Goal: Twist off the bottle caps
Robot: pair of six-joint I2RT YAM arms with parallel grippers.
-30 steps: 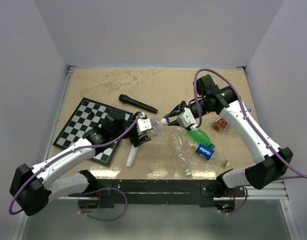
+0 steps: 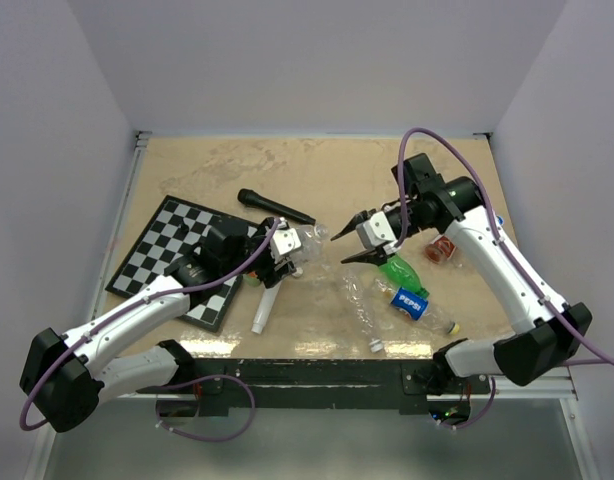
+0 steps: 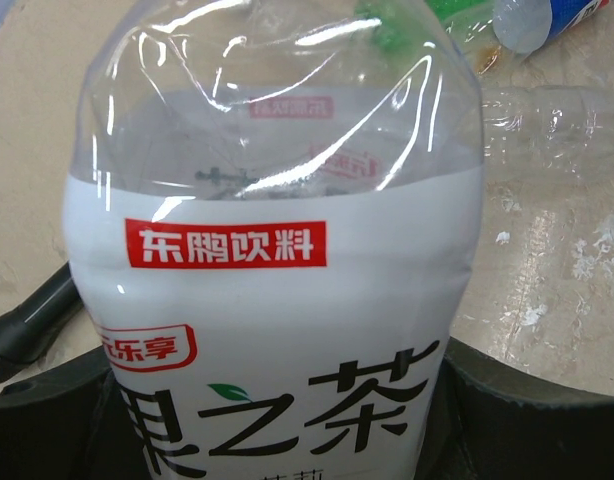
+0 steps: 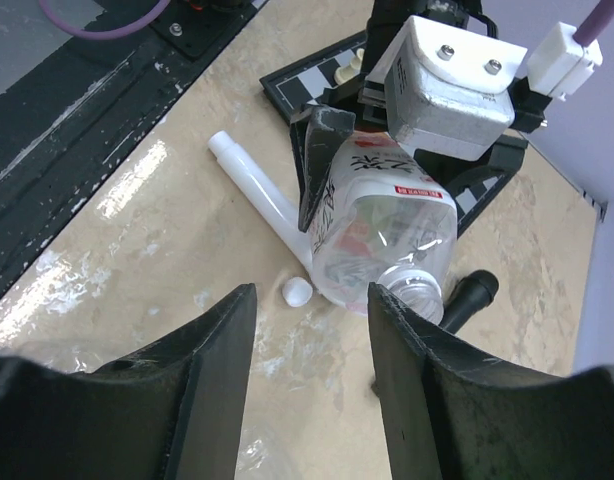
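Observation:
My left gripper (image 2: 285, 255) is shut on a clear plastic bottle (image 2: 312, 243) with a white label (image 3: 267, 300), held in mid-air above the table. In the right wrist view the bottle's top end (image 4: 412, 285) points toward my right gripper, which stands open just to the right of it, nothing between its fingers. Whether a cap sits on the held bottle is hard to tell. A small white round cap (image 4: 297, 292) lies on the table below.
A green bottle (image 2: 404, 275), a Pepsi bottle (image 2: 412, 305) and a clear bottle (image 2: 359, 310) lie at the right. A checkerboard (image 2: 152, 255), white tube (image 2: 265, 310) and black microphone (image 2: 277, 207) are at the left and back. The back middle is clear.
My right gripper has moved back to the right, away from the bottle's end, and opened. The left gripper and bottle have shifted slightly.

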